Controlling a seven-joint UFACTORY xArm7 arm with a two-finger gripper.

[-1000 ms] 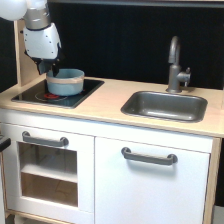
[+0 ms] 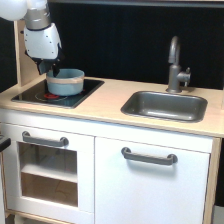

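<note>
A light blue pot [image 2: 66, 85] stands on the black stovetop [image 2: 88, 90] at the left of a toy kitchen. My white arm reaches down from the top left. Its dark gripper [image 2: 48, 70] is at the pot's left rim. Whether its fingers are open or closed on the rim is too small to make out. What lies inside the pot is hidden.
A steel sink [image 2: 165, 105] with a grey faucet [image 2: 177, 65] occupies the right of the wooden counter [image 2: 115, 95]. Below are a glass-fronted oven door [image 2: 48, 165] and a white cabinet door [image 2: 150, 190] with grey handles. Between stove and sink, the counter is clear.
</note>
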